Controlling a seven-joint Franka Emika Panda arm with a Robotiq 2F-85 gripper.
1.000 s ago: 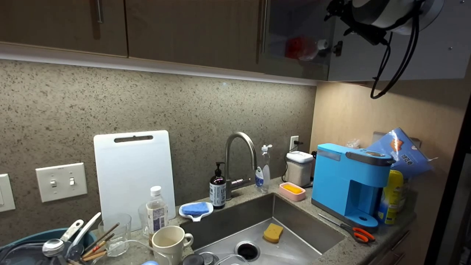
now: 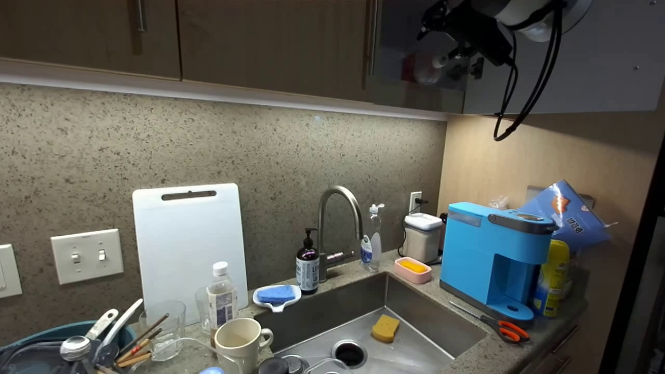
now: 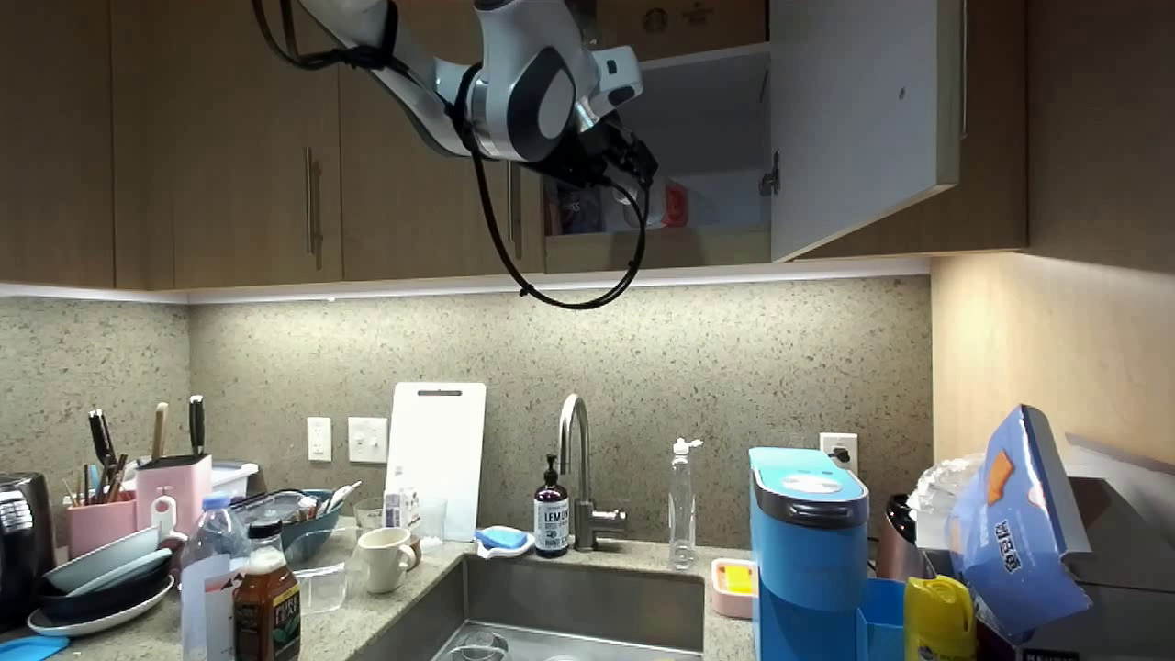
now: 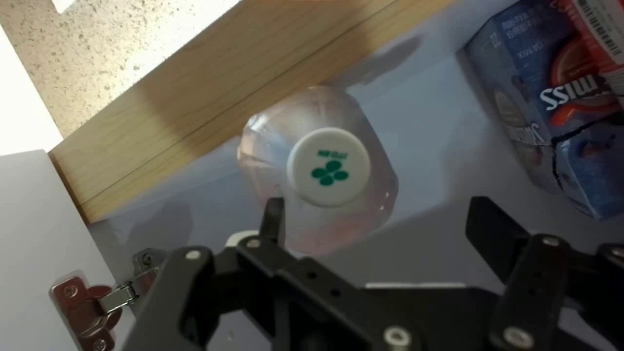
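A clear bottle with a white cap (image 4: 328, 167) bearing a green clover lies in the wall cabinet, its cap facing the wrist camera. In the wrist view my gripper is open, one finger (image 4: 273, 219) overlapping the bottle's lower edge and the other well to the right, past it. Nothing is held between the fingers. In exterior view 1 the gripper (image 2: 430, 25) is up at the cabinet opening, with the bottle's cap (image 2: 440, 61) just below it. Exterior view 2 shows the bottle's red label (image 3: 675, 205) inside, partly behind the arm.
A blue Swiss Miss box (image 4: 526, 111) stands to the bottle's right in the wrist view. The open cabinet door (image 3: 865, 121) with its hinge (image 4: 87, 310) borders the opening. A wooden cabinet edge (image 4: 193, 111) runs close by the bottle. Below are the sink and a blue coffee machine (image 2: 492, 255).
In exterior view 1 my arm and gripper have moved left, further over the cabinet opening. They now cover part of the bottle's surroundings. The counter below looks the same.
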